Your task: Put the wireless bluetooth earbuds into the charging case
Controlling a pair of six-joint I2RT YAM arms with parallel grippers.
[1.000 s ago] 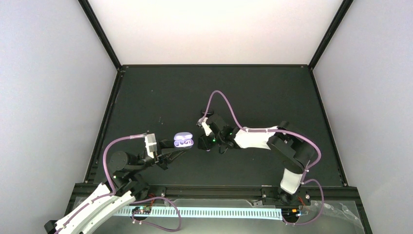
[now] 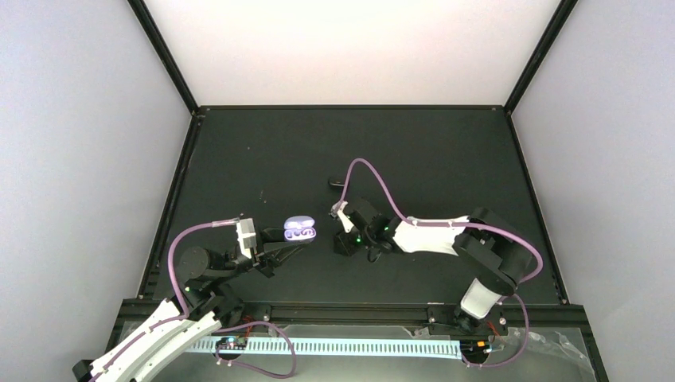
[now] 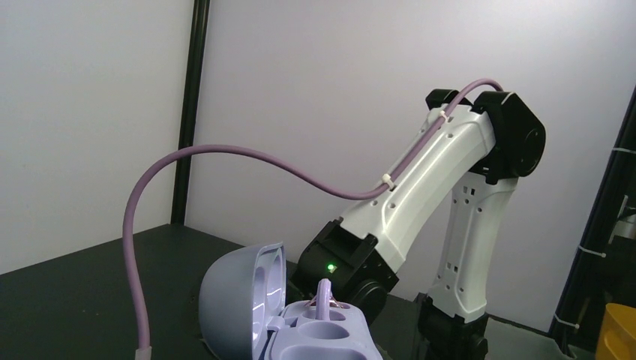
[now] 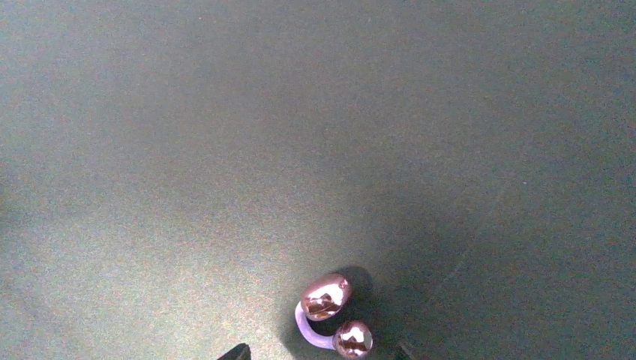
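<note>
The open lilac charging case (image 2: 300, 233) is gripped in my left gripper (image 2: 285, 247), which is shut on it above the table. In the left wrist view its domed lid (image 3: 229, 304) is raised, and a purple earbud clip (image 3: 323, 300) stands up from the case tray, with pinkish metal beside its base. The left fingers are outside that view. On the black table lies another earbud (image 4: 327, 297), a purple loop with two shiny rose-metal ends. My right gripper is part open over it, one dark fingertip to each side, with the earbud apart from both.
Black tabletop (image 2: 263, 151) lies behind and around both arms, with a small black object on it just behind my right gripper. In the left wrist view, the right arm (image 3: 420, 187) rises behind the case, its purple cable (image 3: 225, 149) arching across. A yellow object (image 3: 618, 334) shows at the right edge.
My right arm has shifted to the right and slightly toward the front of the table, away from the case. The left arm and case have stayed still.
</note>
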